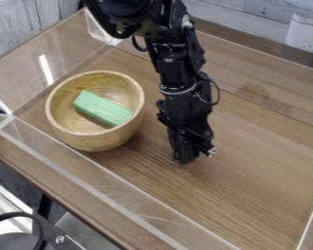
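The black robot arm hangs from the top of the camera view down over the wooden table (238,195), its gripper (191,152) low at the table's surface, right of a round tan bowl (67,127). A green block (102,108) lies in the bowl. The gripper looks shut, and I see nothing between its fingers, though the dark shapes there are hard to separate.
The table is clear to the right of and in front of the gripper. A clear plastic strip runs along the left edge. Black cables show at the bottom left, and a white object (304,34) sits at the top right.
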